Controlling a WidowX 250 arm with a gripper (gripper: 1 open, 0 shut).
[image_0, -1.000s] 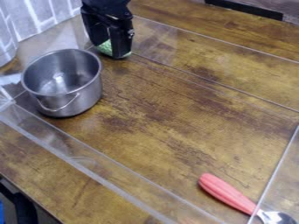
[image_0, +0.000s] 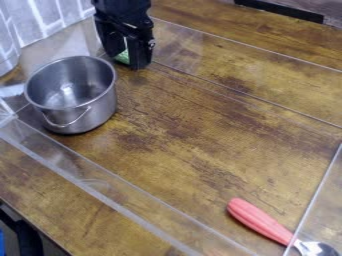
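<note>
My black gripper (image_0: 126, 40) is at the top left, pointing down over a green object (image_0: 123, 55) that is mostly hidden behind it; whether the fingers are shut on it cannot be made out. A steel pot (image_0: 72, 96) stands just below and left of the gripper.
A spoon-like utensil with a red handle (image_0: 261, 220) lies at the bottom right. The wooden table (image_0: 221, 125) is otherwise clear in the middle and right. Clear plastic edges run along the left and lower right, and a white corrugated surface is at the top left.
Since a second ago my gripper has shifted slightly, and less of the green object shows. The pot and utensil have not moved.
</note>
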